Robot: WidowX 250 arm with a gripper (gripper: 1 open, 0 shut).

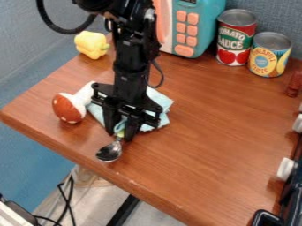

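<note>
My black gripper (122, 124) is low over the table, pointing down at a spoon (109, 152) with a metal bowl and a partly hidden yellowish-green handle. The gripper and spoon rest over a pale blue cloth (162, 103), largely covered by the arm. Whether the fingers are closed on the handle is hard to see. A white and orange-red toy (69, 109) lies left of the cloth.
A yellow bell pepper (92, 44), a teal toy microwave (192, 26), a tomato sauce can (235, 37), a second can (269, 55) and a red bottle (295, 84) stand at the back. A black appliance (278, 203) occupies the right edge. The table's middle right (224, 132) is clear.
</note>
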